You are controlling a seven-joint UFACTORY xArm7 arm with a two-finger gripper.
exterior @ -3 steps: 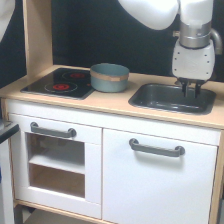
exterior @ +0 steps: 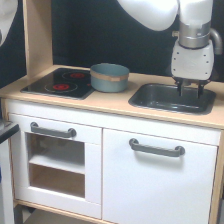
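Observation:
Above and partly within the outline of the dark sink (exterior: 150,97), at the right of the toy kitchen's counter, my gripper (exterior: 190,90) points down. Its two dark fingers stand apart, with nothing visible between them. The bottom of the sink is too dark to make out. A grey-blue pot (exterior: 109,78) with a brownish band stands upright on the counter, beside the black stove top (exterior: 60,84) with its red-marked burners. The gripper is well to the right of the pot.
Below the counter (exterior: 120,105) are a left door (exterior: 90,160) with an open window showing a shelf, and a closed white door (exterior: 155,190) with a grey handle (exterior: 157,148). A dark back wall stands behind. Counter space between pot and sink is free.
The fingers stand wider apart than a second ago, and my gripper has shifted very slightly. Pot, stove and doors are unchanged.

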